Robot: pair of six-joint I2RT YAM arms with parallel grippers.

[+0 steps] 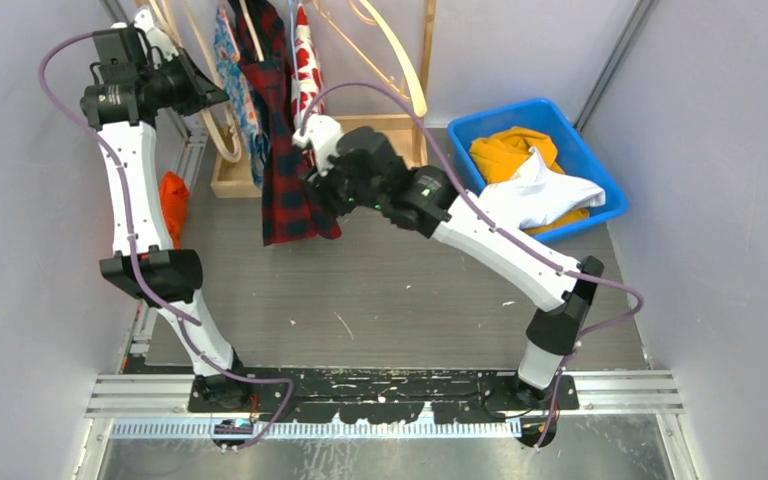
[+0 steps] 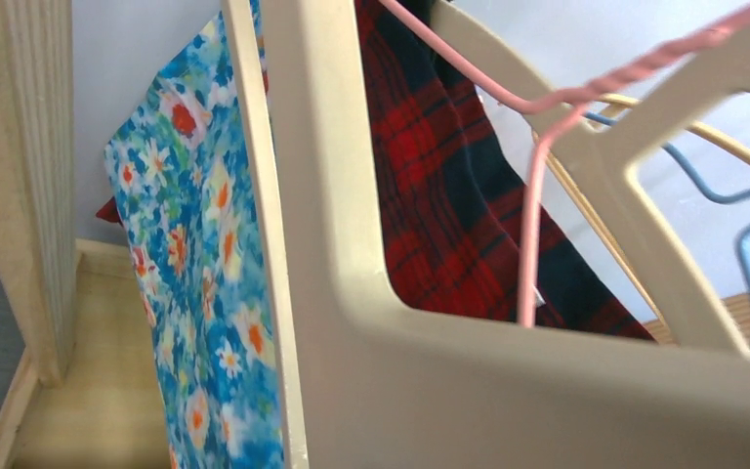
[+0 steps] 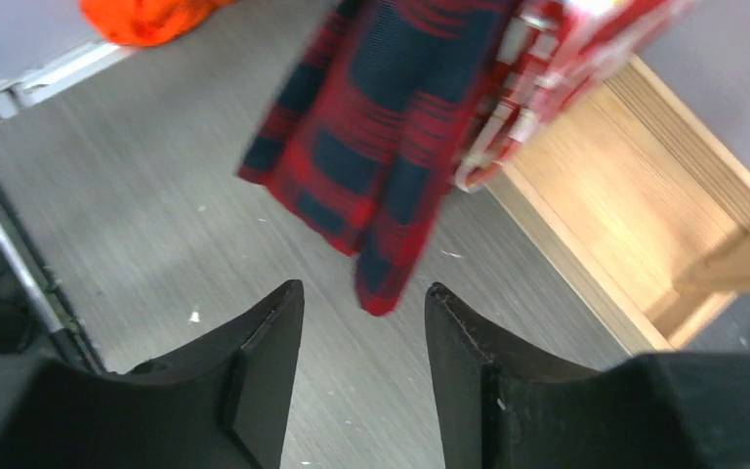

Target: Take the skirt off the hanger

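Observation:
A red and dark plaid skirt (image 1: 290,200) hangs from the rack, between blue floral cloth (image 2: 205,244) and red-white cloth. My left gripper (image 1: 210,95) is at a beige hanger (image 2: 322,176) at the upper left, looking shut on it; its fingers are not visible in the left wrist view, where the hanger fills the middle. My right gripper is open just in front of the skirt's lower part, its fingers either side of the hanging corner but apart from it.
A wooden rack base (image 3: 605,166) lies under the clothes. A blue bin (image 1: 605,205) with yellow and white cloth stands at the right. Orange cloth (image 1: 172,210) lies at the left wall. The front floor is clear.

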